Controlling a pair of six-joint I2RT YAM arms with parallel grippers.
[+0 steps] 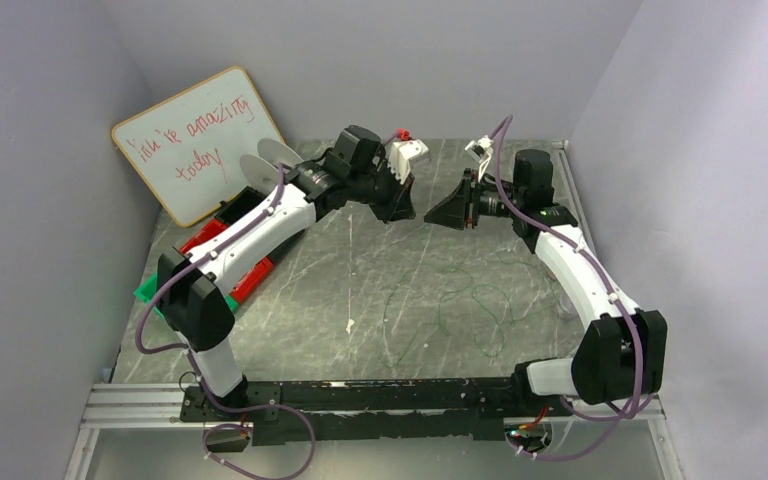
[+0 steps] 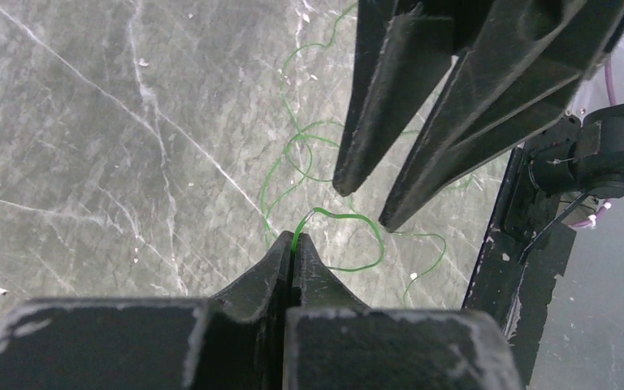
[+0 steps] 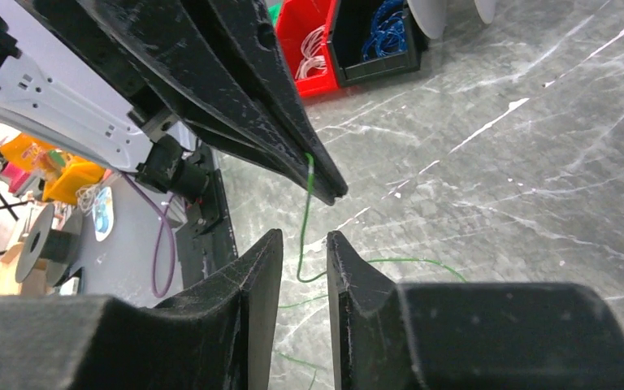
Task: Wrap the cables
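My left gripper (image 1: 400, 212) and my right gripper (image 1: 440, 215) face each other above the middle of the table. In the left wrist view the left gripper is shut on a thin green cable (image 2: 374, 236), which loops up from its tips. The right gripper has its fingers parted just beyond that loop. In the right wrist view the cable (image 3: 303, 227) hangs from the left gripper's tips down past the open right fingers. More green cable (image 1: 475, 300) lies in loose loops on the table.
Red, green and black bins (image 1: 250, 280) stand at the left, some holding cables (image 3: 382, 32). A whiteboard (image 1: 195, 140) leans at the back left, beside round white discs. The table (image 1: 320, 340) is otherwise mostly clear.
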